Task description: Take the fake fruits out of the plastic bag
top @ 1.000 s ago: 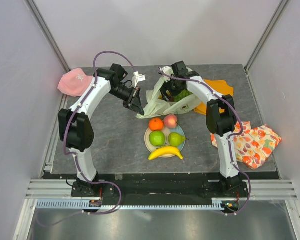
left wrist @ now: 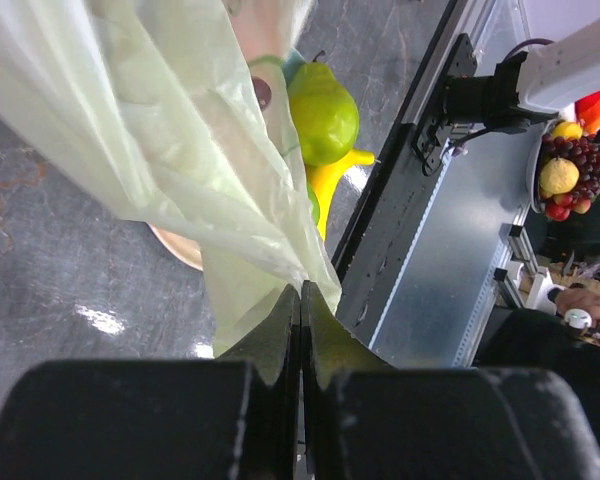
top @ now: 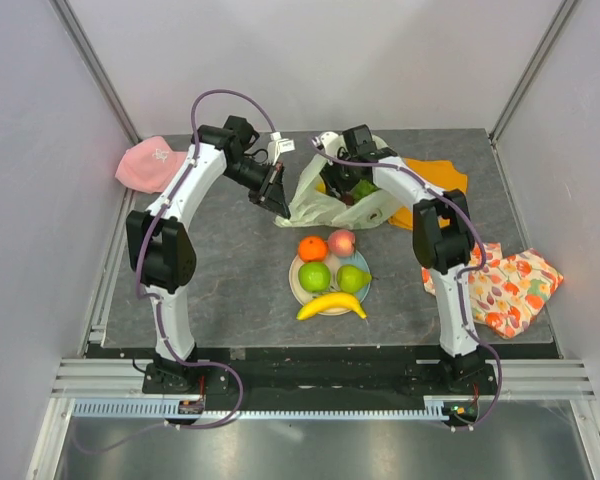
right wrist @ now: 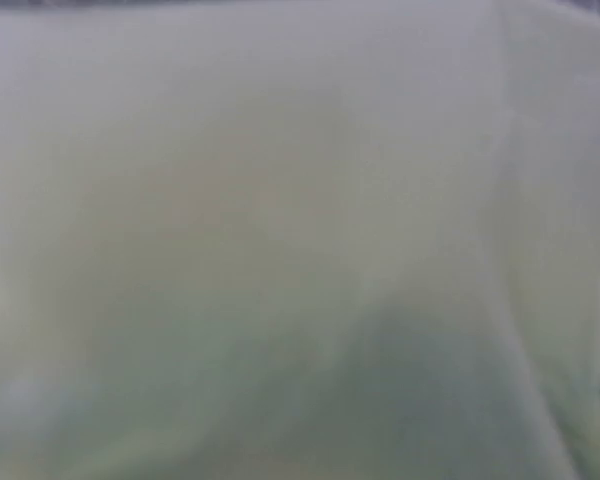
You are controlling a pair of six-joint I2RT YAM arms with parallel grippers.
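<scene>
A pale translucent plastic bag (top: 316, 208) lies open at the upper middle, with green and dark red fruit partly visible inside. My left gripper is shut at the bag's near-left corner, with the thin plastic at its fingertips. My right gripper (top: 336, 182) reaches into the bag among the fruit; the right wrist view shows only blurred plastic, so its fingers are hidden. Below the bag a plate (top: 297, 290) holds an orange (top: 312, 248), a peach (top: 342, 243), a green apple (top: 314, 277) and a pear (top: 351, 279), with a banana (top: 332, 304) at its front edge.
A pink cloth (top: 150, 164) lies at the back left, an orange cloth (top: 440, 172) under and right of the bag, and a floral cloth (top: 510, 290) at the front right. The table's left front is clear.
My right arm has shifted slightly within the bag's opening, and the bag's shape has changed a little. My left gripper has moved a little toward the back. The plate's fruit is unchanged.
</scene>
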